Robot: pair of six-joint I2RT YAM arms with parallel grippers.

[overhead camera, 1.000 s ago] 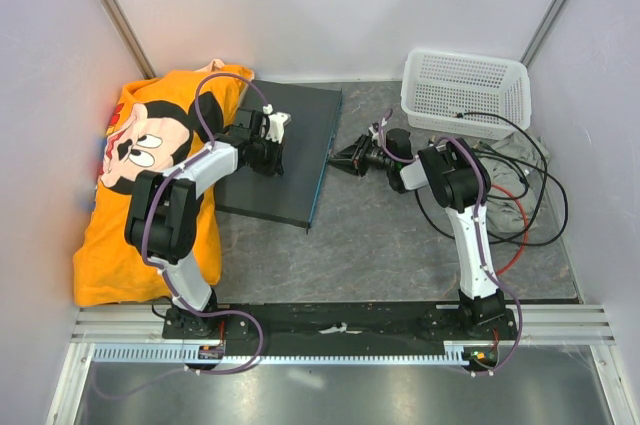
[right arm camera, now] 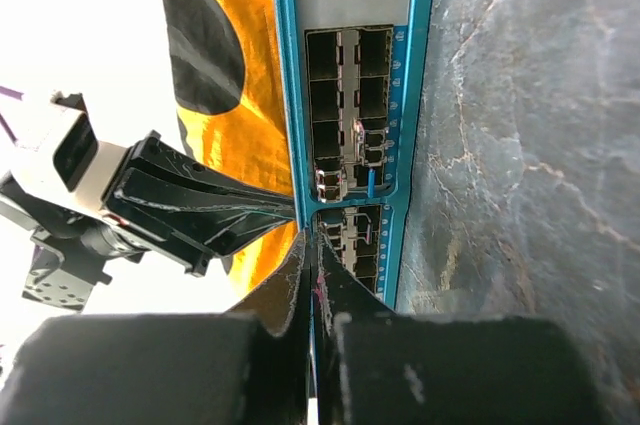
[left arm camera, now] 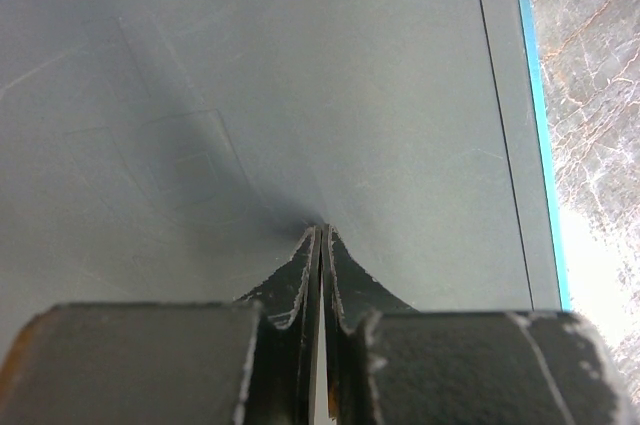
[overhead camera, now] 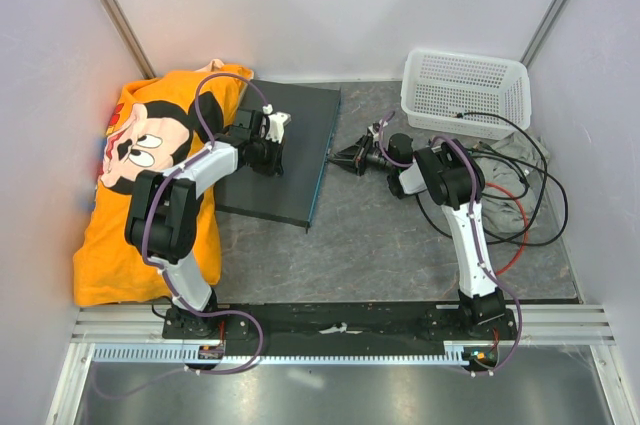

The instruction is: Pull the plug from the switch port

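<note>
The dark switch [overhead camera: 300, 115] lies flat, its teal port face [right arm camera: 400, 175] turned toward my right arm. My left gripper [overhead camera: 276, 167] rests over the switch top; in its wrist view the fingertips [left arm camera: 312, 245] are shut with nothing between them. My right gripper [overhead camera: 338, 159] is at the port face, its fingertips [right arm camera: 304, 257] close together in front of the lower port block; whether anything is between them is unclear. A small blue piece [right arm camera: 371, 182] shows at the bottom of the middle block. I cannot make out clearly which fitting is the plug.
An orange cartoon cloth [overhead camera: 120, 235] lies at the left. A white basket [overhead camera: 465, 70] stands at the back right, with black and red cables [overhead camera: 520, 240] on grey cloth below it. The table front between the arms is clear.
</note>
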